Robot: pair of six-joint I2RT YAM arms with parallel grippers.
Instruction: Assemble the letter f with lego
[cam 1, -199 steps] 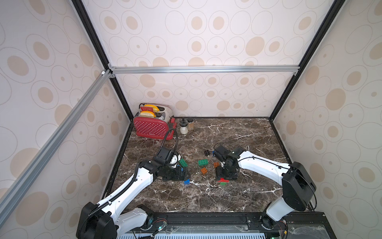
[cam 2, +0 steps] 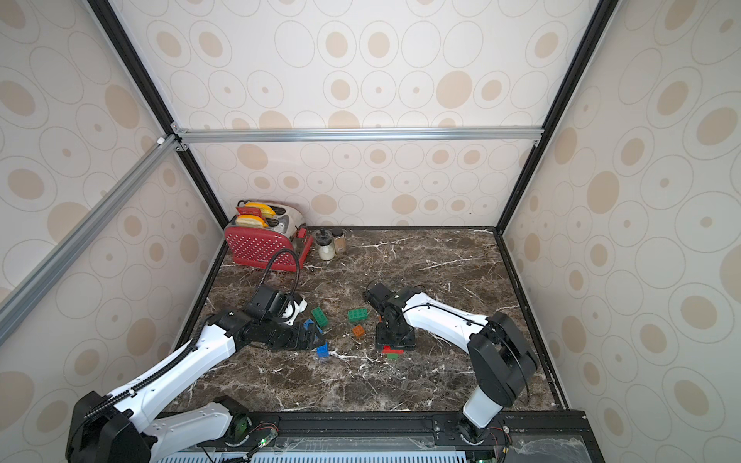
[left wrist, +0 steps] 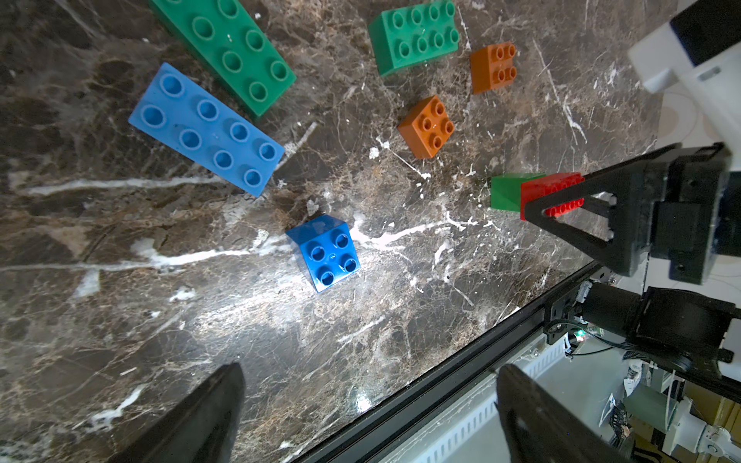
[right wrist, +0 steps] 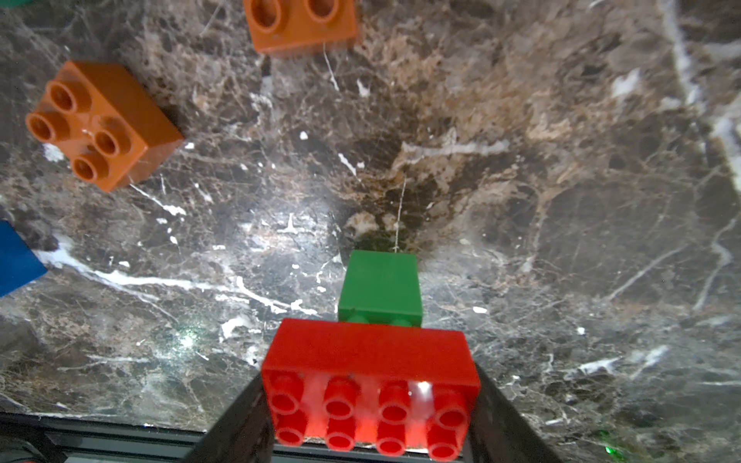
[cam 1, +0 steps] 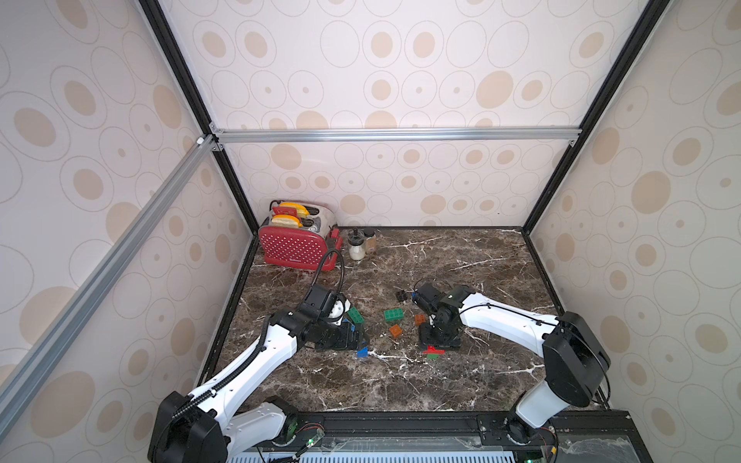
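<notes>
In the right wrist view a long red brick [right wrist: 370,351] spans the fingers of my right gripper, which is shut on it. Just beyond it a small green brick [right wrist: 380,287] adjoins the red one's lower side; whether the two are pressed fully together is hard to tell. My left gripper stands open over the table, nothing between its fingers. Ahead of it lies a small dark blue brick [left wrist: 332,254]. Farther off are a light blue brick [left wrist: 207,127], a long green brick [left wrist: 227,54], a second green brick [left wrist: 414,34] and two orange bricks [left wrist: 428,127].
A red toaster-like rack [cam 1: 297,247] and a white-bodied jar [cam 1: 356,248] stand at the back left. Small black pieces [cam 1: 401,296] lie behind the bricks. The marble table [cam 1: 494,270] is bare at the back right.
The right arm has shifted very slightly, its elbow a little to the left. The left arm and the loose bricks look unmoved.
</notes>
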